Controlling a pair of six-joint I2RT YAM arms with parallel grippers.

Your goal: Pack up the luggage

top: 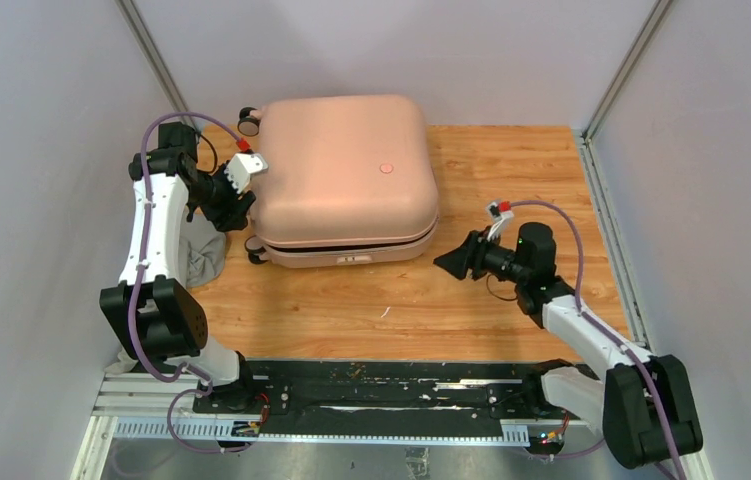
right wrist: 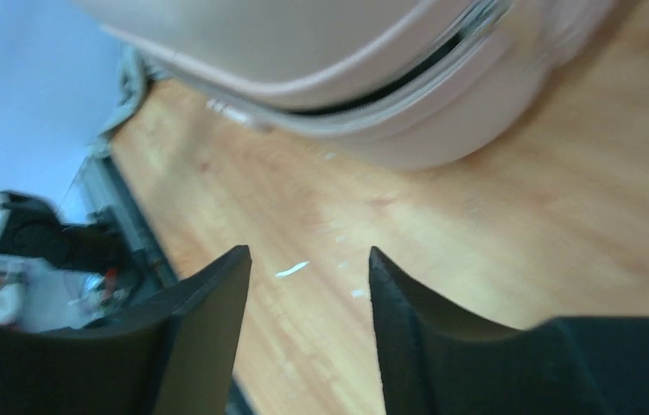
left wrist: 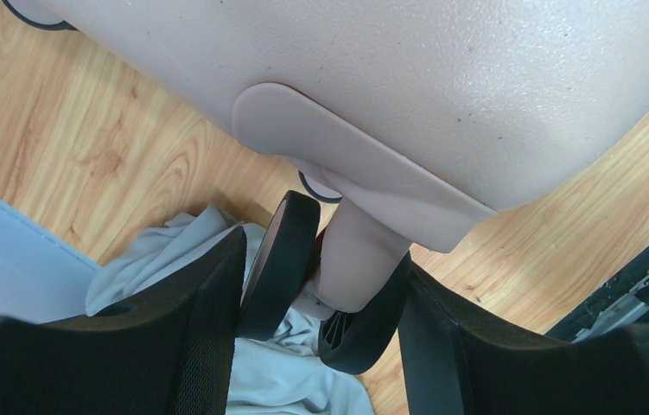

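Note:
The pink suitcase (top: 341, 165) lies flat with a dark gap along its front seam. My left gripper (top: 236, 205) is at its left side; in the left wrist view its fingers sit around a wheel mount (left wrist: 355, 259), though how firmly they hold it is unclear. My right gripper (top: 459, 258) stands open, apart from the suitcase's front right corner, with nothing between its fingers in the right wrist view, which is blurred.
A crumpled grey cloth (top: 201, 255) lies at the left, under and beside my left arm. The wooden floor (top: 421, 310) is clear in front and to the right. Walls border the back and sides.

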